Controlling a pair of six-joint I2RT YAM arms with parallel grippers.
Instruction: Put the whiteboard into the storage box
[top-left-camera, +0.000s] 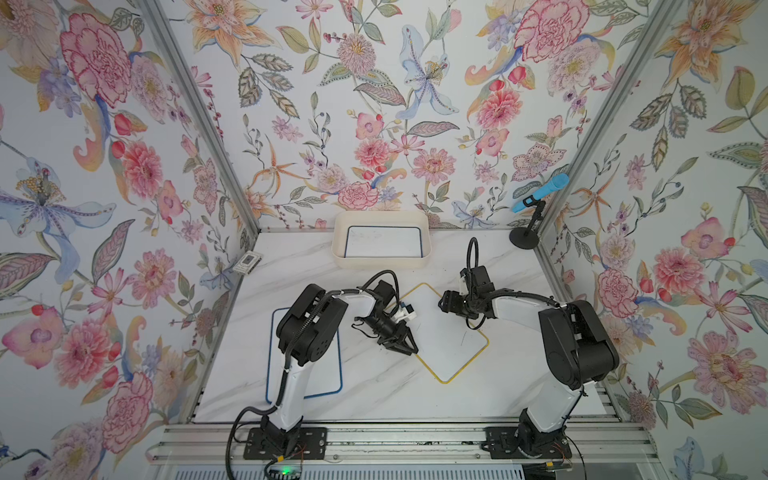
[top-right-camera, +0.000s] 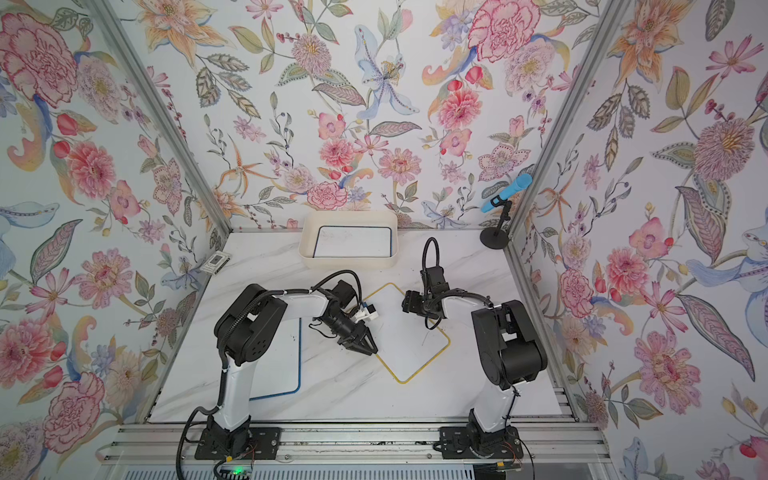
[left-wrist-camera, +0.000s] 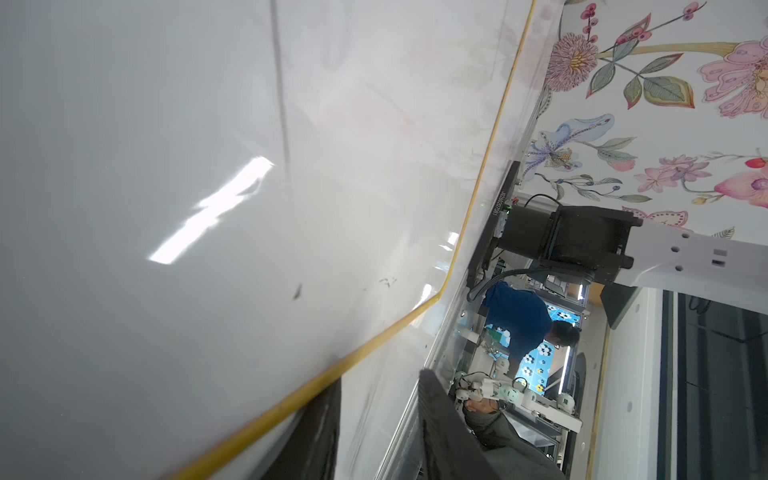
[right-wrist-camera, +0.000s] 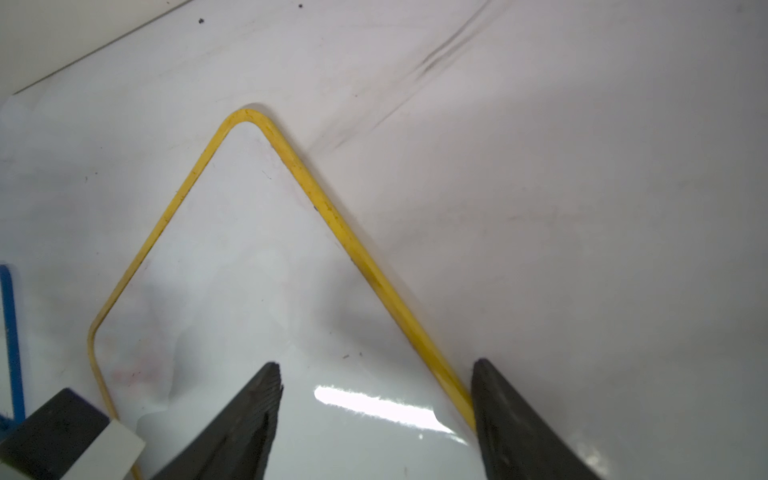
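The yellow-edged whiteboard (top-left-camera: 444, 360) lies turned diagonally on the table between my grippers. My left gripper (top-left-camera: 404, 344) is low at its left edge; in the left wrist view its parted fingers (left-wrist-camera: 316, 436) are at the yellow rim. My right gripper (top-left-camera: 452, 302) is over the board's right side, fingers apart, one at the yellow edge in the right wrist view. The cream storage box (top-left-camera: 381, 263) stands at the back, with a blue-edged board (top-left-camera: 382, 240) inside.
Another blue-edged board (top-left-camera: 320, 393) lies at the left under my left arm. A blue object on a black stand (top-left-camera: 524, 237) is at the back right, a small device (top-left-camera: 247, 262) at the left edge.
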